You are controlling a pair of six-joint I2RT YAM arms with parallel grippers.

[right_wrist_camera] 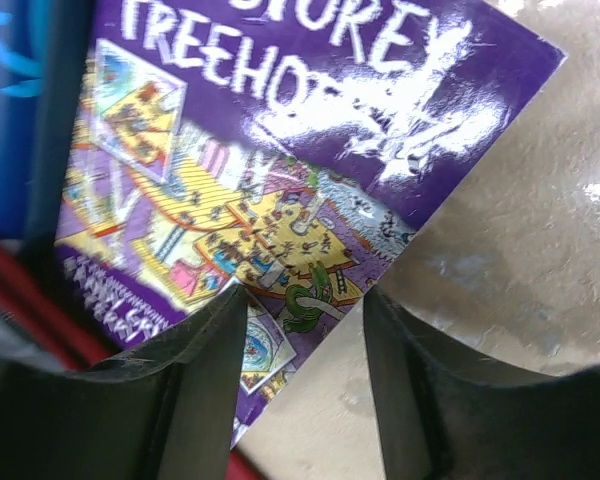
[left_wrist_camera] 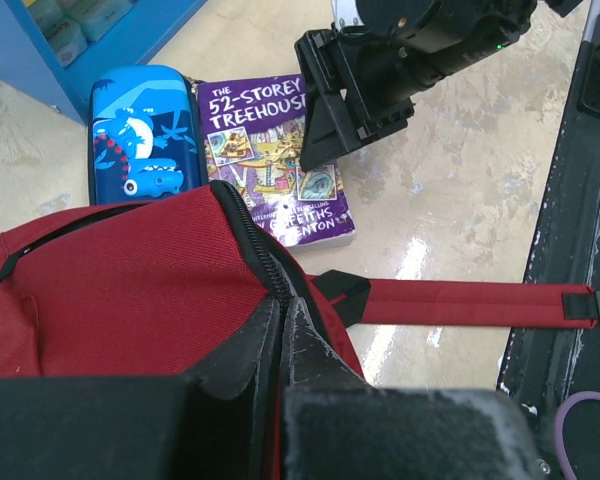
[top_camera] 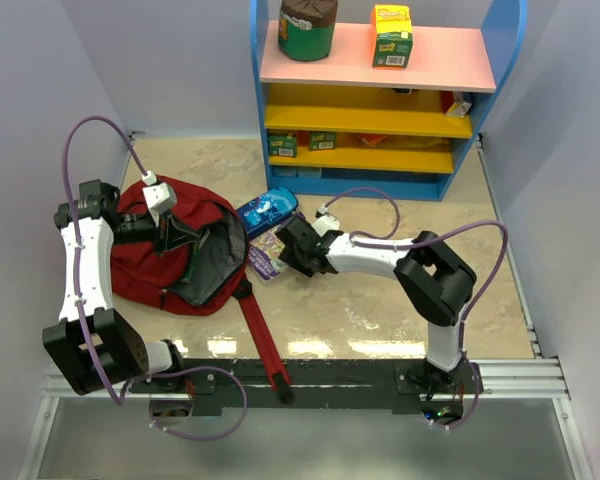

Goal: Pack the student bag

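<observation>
The red bag [top_camera: 145, 265] lies on its side at the left with its dark mouth facing right. At the mouth's upper edge my left gripper [top_camera: 194, 238] is shut; in the left wrist view the bag's zip edge [left_wrist_camera: 248, 240] runs in between its fingers. A purple book [left_wrist_camera: 270, 150], "The 52-Storey Treehouse", lies flat on the floor just outside the mouth. My right gripper stands part open at the book's edge, one finger over the cover [right_wrist_camera: 240, 225], the other over bare floor. Whether they touch the book I cannot tell.
A blue dinosaur case [top_camera: 267, 212] lies against the book's far side. The bag's red strap [top_camera: 261, 335] stretches toward the front edge. Behind stands a shelf [top_camera: 380, 110] with several boxes. Floor to the right is clear apart from my right arm.
</observation>
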